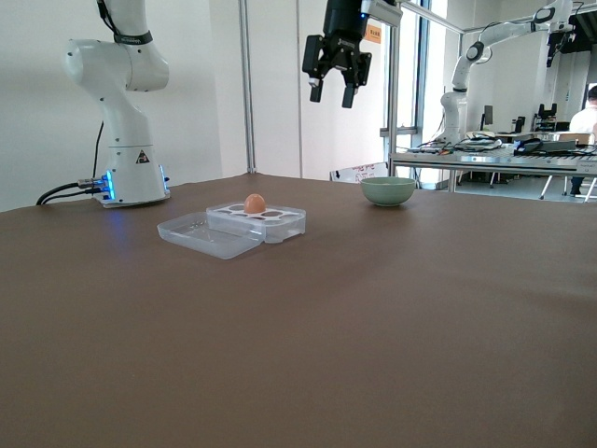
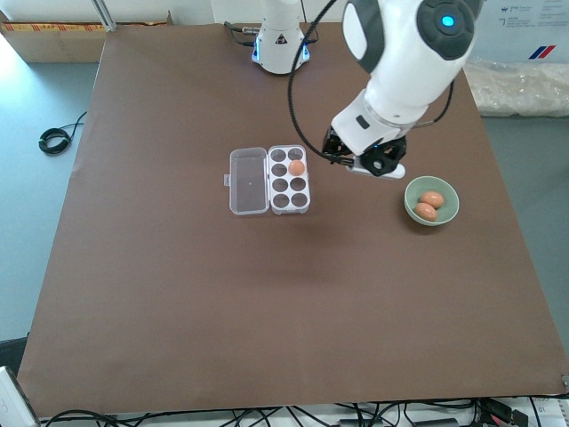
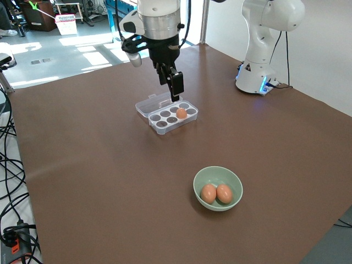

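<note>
A clear egg box (image 2: 289,190) lies open on the brown table, its lid (image 2: 249,181) folded flat, with one brown egg (image 1: 255,204) in a hole. A pale green bowl (image 3: 218,176) holds two brown eggs (image 3: 224,193). My black gripper (image 1: 333,91) is raised high above the table, between bowl and box, with no egg visible between its fingers; in the top view the fingers stand apart. In the right view it appears in front of the box, foreshortened.
The white arm base (image 2: 277,49) stands at the back of the brown table (image 2: 267,311). The front and middle of the table are clear. Cables (image 3: 14,187) run along an edge, off the tabletop.
</note>
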